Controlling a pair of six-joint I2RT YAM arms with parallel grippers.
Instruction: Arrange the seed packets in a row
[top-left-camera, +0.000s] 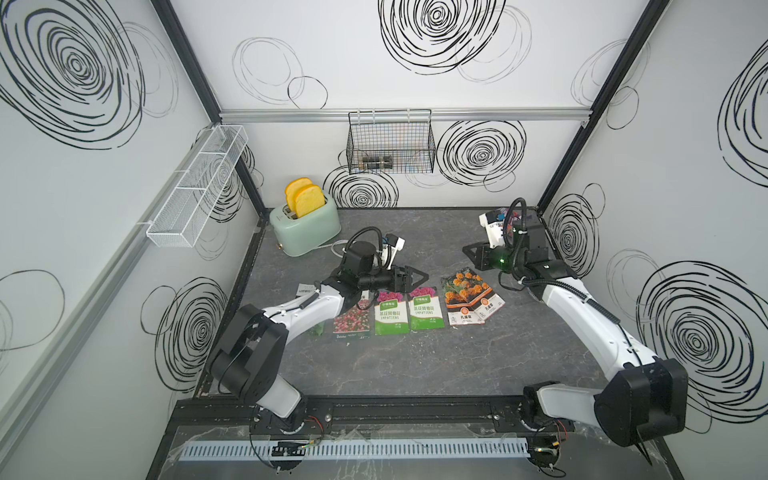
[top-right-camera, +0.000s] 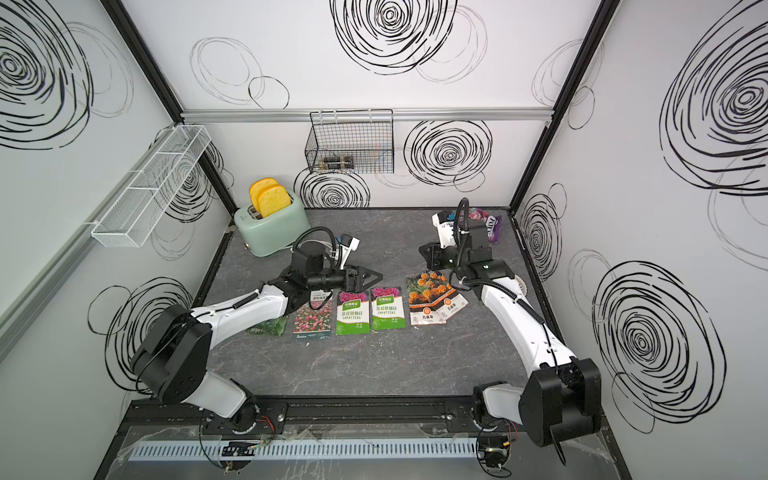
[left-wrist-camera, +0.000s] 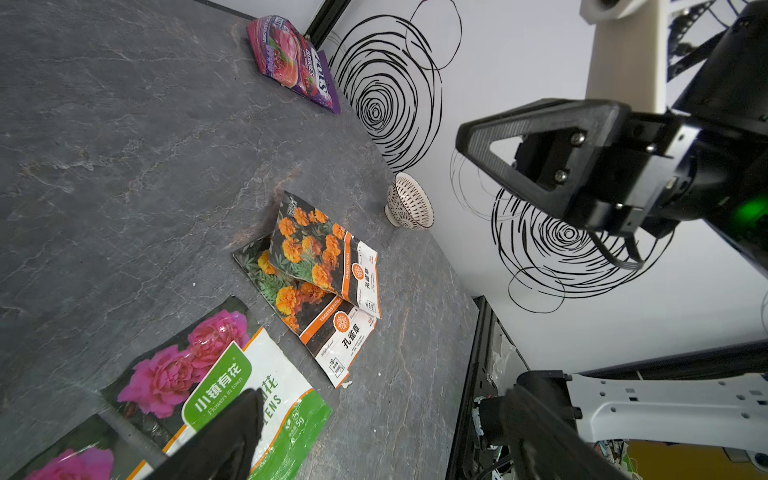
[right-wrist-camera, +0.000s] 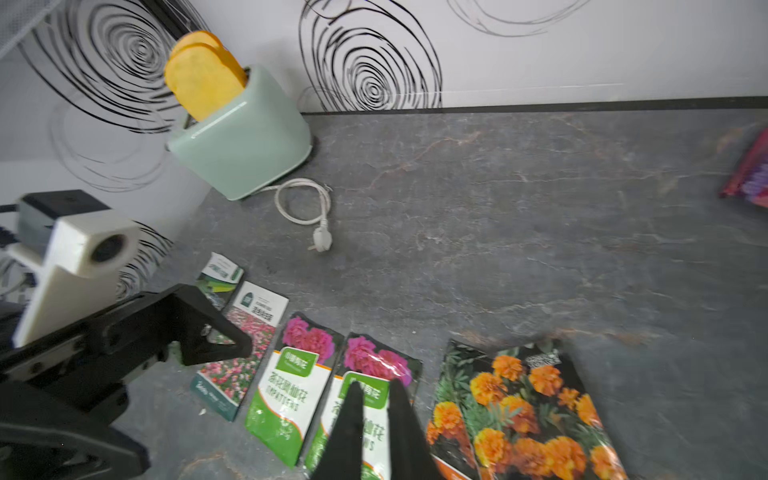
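Observation:
One orange marigold packet (left-wrist-camera: 324, 248) lies askew on top of a second marigold packet (left-wrist-camera: 342, 340), covering part of it. To their left, two pink-flowered impatiens packets (top-left-camera: 391, 317) (top-left-camera: 426, 313) stand side by side, then a red-and-pink flower packet (top-right-camera: 313, 317). A green packet (right-wrist-camera: 221, 277) at the far left is partly hidden by the left arm. My right gripper is above the marigold packets, its fingers slightly parted with nothing between them. My left gripper hangs over the impatiens packets, open wide and empty.
A green toaster (top-left-camera: 306, 226) with a white cord (right-wrist-camera: 320, 220) stands at the back left. A purple snack bag (left-wrist-camera: 292, 62) sits at the back right, with a patterned cup (left-wrist-camera: 409, 201) by the right wall. The table's middle back is clear.

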